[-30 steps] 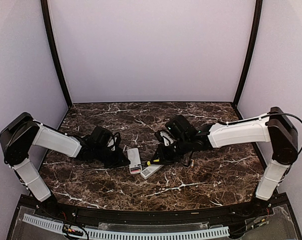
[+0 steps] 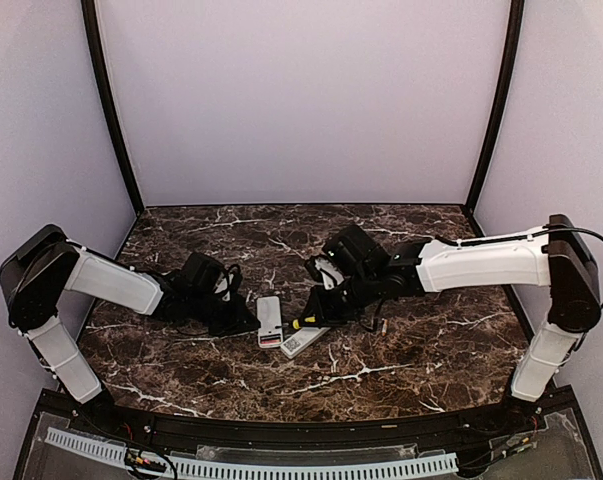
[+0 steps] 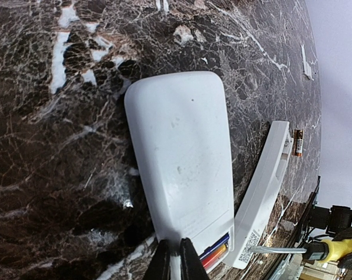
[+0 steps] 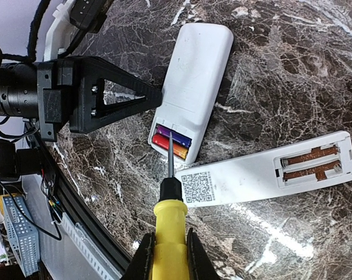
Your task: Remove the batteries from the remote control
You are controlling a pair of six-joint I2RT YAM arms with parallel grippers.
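Observation:
A white remote (image 4: 193,70) lies back side up, its lower compartment uncovered. Inside sit a purple battery (image 4: 180,136) and a red-orange battery (image 4: 162,141). At the remote's left side edge, my left gripper is shut with that edge between its fingertips. The right gripper is shut on the yellow handle of a screwdriver (image 4: 170,224). Its thin metal tip reaches over the batteries in the right wrist view; whether it touches them I cannot tell.
Beside the remote lies a second white remote (image 4: 246,178) with an empty battery compartment (image 4: 311,165). A loose battery (image 3: 298,143) rests beyond it on the dark marbled table (image 2: 381,380). Front and back areas of the table are clear.
The right gripper and screwdriver have shifted slightly left, toward the battery compartment. The remote has turned very slightly. My left arm looks still.

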